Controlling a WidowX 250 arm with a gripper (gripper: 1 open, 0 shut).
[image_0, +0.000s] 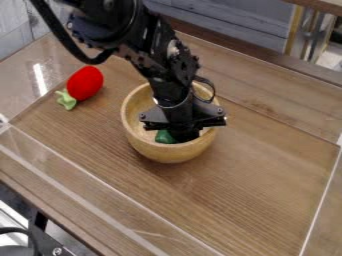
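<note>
My black gripper (182, 118) hangs down into a pale wooden bowl (168, 152) at the middle of the view. A small green object (164, 136) shows in the bowl just left of the gripper, partly covered by it. Whether the fingers hold anything is hard to tell; their tips are dark and partly hidden.
A red object (84, 82) with a small green piece (66, 100) lies on the wooden table (254, 190) to the upper left of the bowl. The table's right and front parts are clear. A wooden ledge runs along the top right.
</note>
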